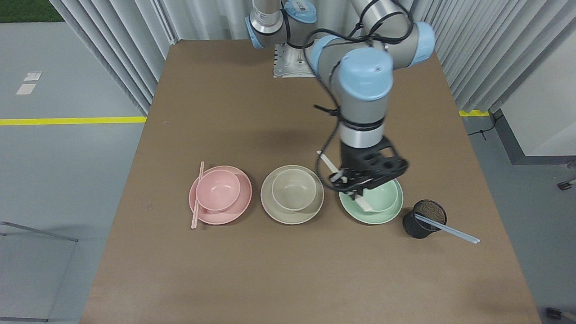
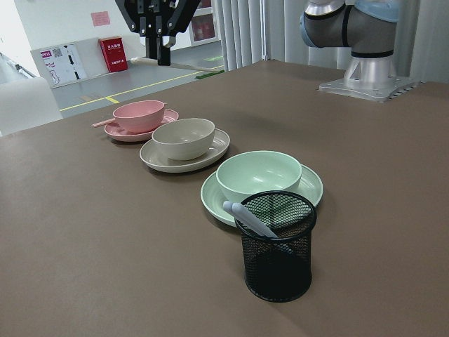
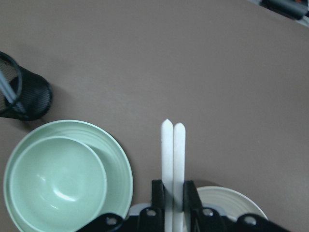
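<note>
My gripper is shut on a pair of white chopsticks [image 3: 167,150], held level, in the air above and between the cream bowl on its plate [image 1: 294,189] and the green bowl on its plate [image 2: 259,172]. In the front view the gripper's black housing [image 1: 370,164] partly covers the green set. Pink chopsticks [image 1: 195,210] rest along the left of the pink bowl [image 1: 218,189] on its plate. A black mesh cup [image 2: 277,274] at the right holds pale blue chopsticks [image 1: 453,231].
The brown table [image 1: 270,270] is clear in front and behind the dishes. The robot's base [image 2: 368,84] stands at the back edge.
</note>
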